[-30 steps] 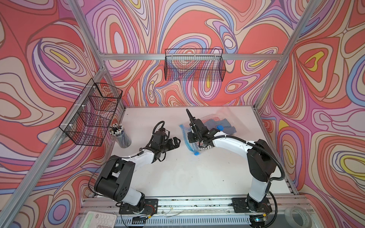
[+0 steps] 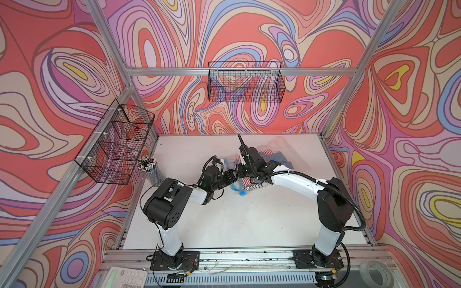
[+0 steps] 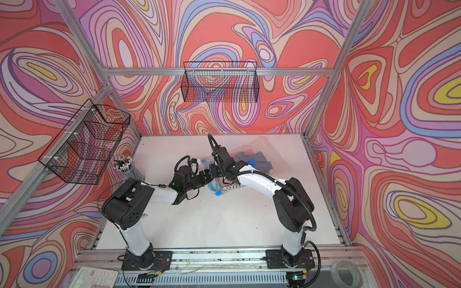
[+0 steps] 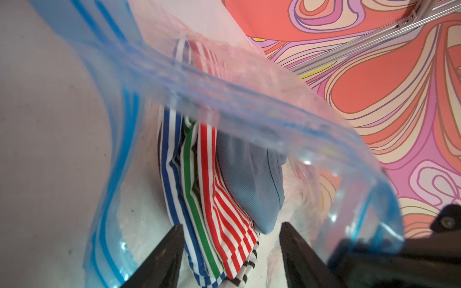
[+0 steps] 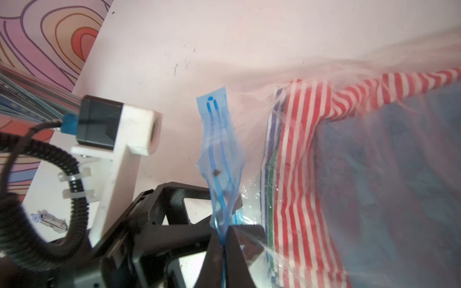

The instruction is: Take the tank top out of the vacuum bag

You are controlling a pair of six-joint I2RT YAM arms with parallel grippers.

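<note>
The clear vacuum bag (image 5: 384, 230) lies on the table with its blue-lined mouth to the left. Inside are a striped red, green and blue cloth (image 4: 201, 201) and a grey-blue cloth (image 4: 259, 177); which is the tank top I cannot tell. My right gripper is shut on the bag's film at the mouth, and the upper lip (image 4: 269, 112) arches up. At that raised mouth, my left gripper has its fingers (image 4: 163, 256) parted with nothing gripped, facing the striped cloth. Whether its tips are inside the bag is unclear.
A clear holder of thin sticks (image 2: 152, 172) stands at the table's left side. Wire baskets hang on the left (image 2: 115, 144) and at the back (image 2: 246, 86). The front of the table (image 2: 240, 220) is bare. Both grippers are close together.
My left gripper has moved right, up to the bag's mouth. My right gripper has stayed nearly in place, while the bag's blue-lined edge has shifted slightly left and bunched up beside it.
</note>
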